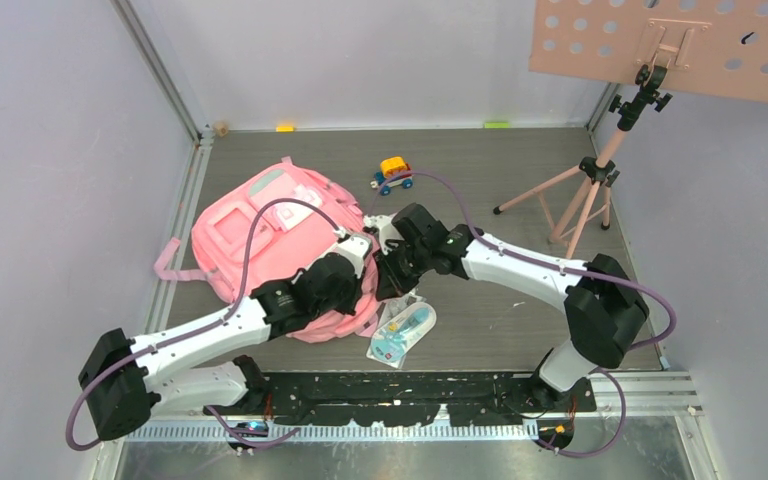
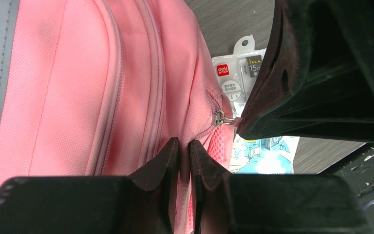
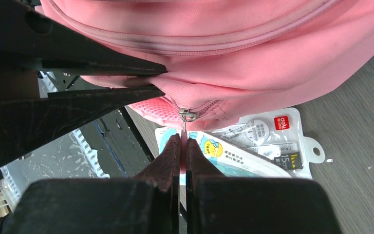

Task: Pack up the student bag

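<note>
The pink backpack (image 1: 290, 240) lies on the floor at left of centre in the top view. In the right wrist view, my right gripper is shut on the thin pink tab of a zipper pull (image 3: 184, 127), below its metal slider at the bag's side. A narrow fold of bag fabric (image 2: 185, 112) runs between the fingers of my left gripper; they stand close together around it, and how firmly they press cannot be told. Beside the bag lie a packaged stationery set (image 3: 272, 131) and a blister pack holding a blue tool (image 1: 402, 333).
A toy vehicle (image 1: 392, 176) stands behind the bag's right side. On the right is a tripod (image 1: 580, 195) bearing a pink perforated board (image 1: 680, 45). Bare floor (image 1: 480, 325) lies right of the packages; both arms crowd together at the bag's right edge.
</note>
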